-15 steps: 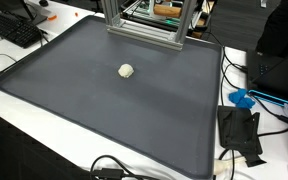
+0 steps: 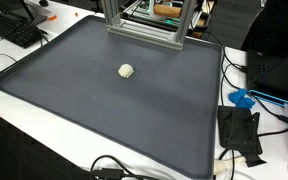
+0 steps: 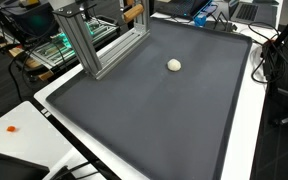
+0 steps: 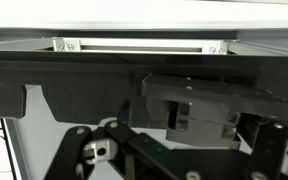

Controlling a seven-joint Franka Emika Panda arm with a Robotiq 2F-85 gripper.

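Note:
A small round whitish object (image 2: 126,71) lies by itself on the grey mat, left of centre and toward the back; exterior view 2 has this whitish object (image 3: 174,64) near the far end. Only the wrist view clearly shows my gripper, dark along the lower part of the picture. Its parts stand apart to left and right, fingers open, and no held object can be made out. The whitish object is not visible in the wrist view, so the gripper is away from it.
A metal frame (image 2: 144,30) stands at the mat's back edge. Black cloth-like items (image 2: 239,132) and a blue item (image 2: 241,99) lie to the right, with cables around. A keyboard (image 2: 14,28) sits at far left. Most of the grey mat (image 2: 134,115) is bare.

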